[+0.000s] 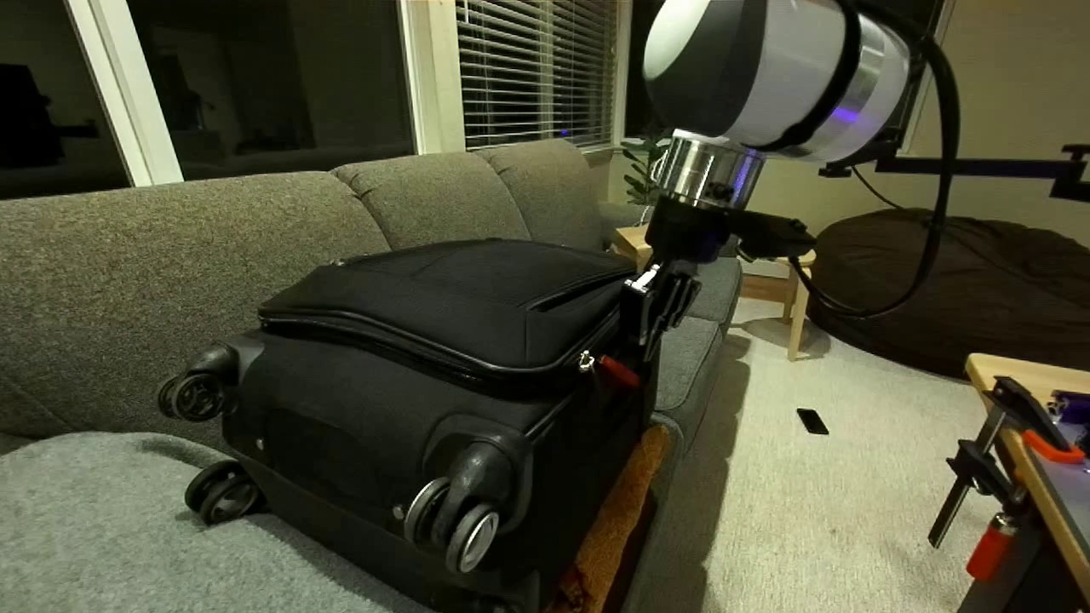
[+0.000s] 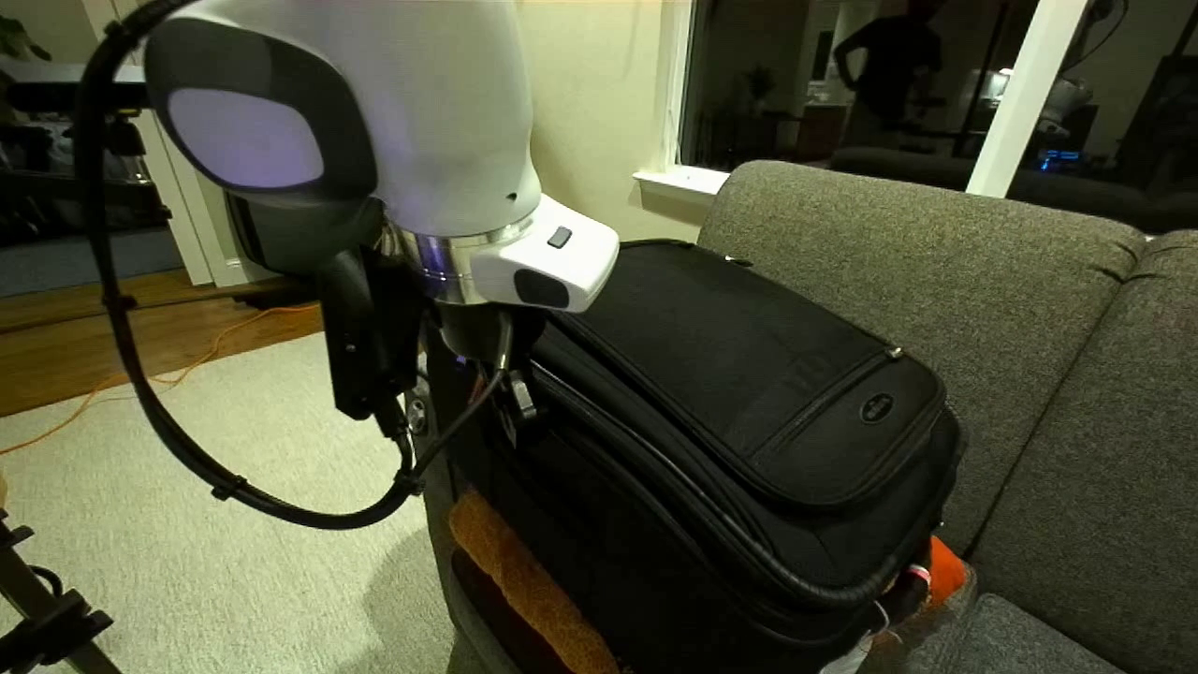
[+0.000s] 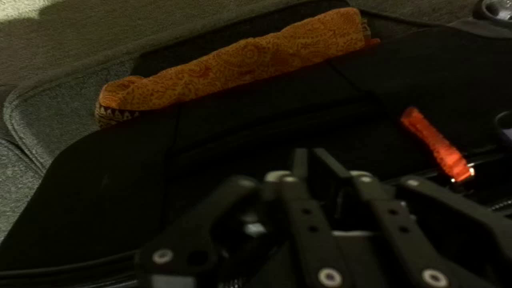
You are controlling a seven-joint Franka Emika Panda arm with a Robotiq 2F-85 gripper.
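A black soft-sided suitcase (image 1: 450, 306) lies flat on the couch, wheels toward exterior view 1. Its zipper runs around the upper edge. A red zipper pull (image 1: 618, 371) hangs at the near corner, clear of my fingers; the wrist view shows the same red pull (image 3: 439, 146) right of them. My gripper (image 1: 654, 332) is at the suitcase's floor-facing long side, by the zipper edge. In the wrist view its fingers stand close together, shut; whatever lies between them is too dark and blurred to make out. The suitcase lid looks closed.
An orange patterned cloth roll (image 3: 235, 67) lies along the couch edge beside the suitcase. The couch back (image 1: 184, 250) rises behind it. A table with clamps (image 1: 1032, 439) stands at right; a phone (image 1: 812, 421) lies on the open carpet.
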